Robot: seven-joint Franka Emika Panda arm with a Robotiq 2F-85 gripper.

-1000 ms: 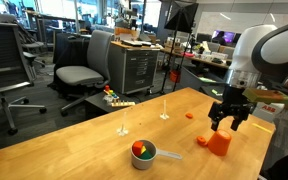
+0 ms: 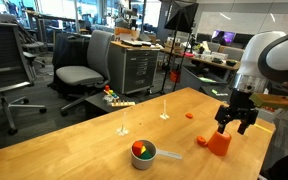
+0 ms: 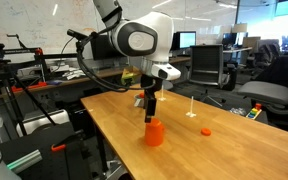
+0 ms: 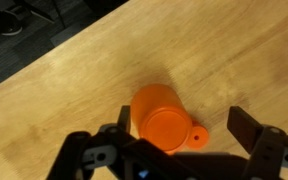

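Note:
An orange cup (image 4: 162, 118) stands on the wooden table, seen from above in the wrist view between the spread fingers of my gripper. A small round orange piece (image 4: 198, 137) lies right beside it. In exterior view 1 the orange cup (image 2: 220, 143) is at the right end of the table, with my open gripper (image 2: 232, 126) low over it. From the other side, the gripper (image 3: 156, 116) shows above the orange cup (image 3: 154, 132). Whether a finger touches the cup cannot be made out.
A metal pot (image 2: 143, 153) with a handle holds red, yellow and green things to the left. White stands (image 2: 165, 111) rise from the table farther back. A small red-orange piece (image 3: 206, 132) lies apart. Much of the table's left side is clear.
The gripper has shifted slightly to the right and down over the cup in exterior view 1. The cup, small orange pieces and pot have stayed where they were.

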